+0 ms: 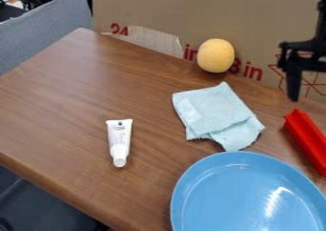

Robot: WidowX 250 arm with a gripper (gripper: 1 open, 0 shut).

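My black gripper (293, 73) hangs at the right edge, partly out of frame and blurred, above the back of the table near a red tray-like object (306, 141). Its opening cannot be made out. A folded light-blue cloth (216, 115) lies mid-right on the wooden table (90, 101). A yellow egg-shaped object (215, 55) sits at the back. A white tube (120, 141) lies left of centre. A blue plate (249, 201) is at the front right.
A cardboard sheet (166, 10) stands along the back of the table. The left part of the tabletop is clear.
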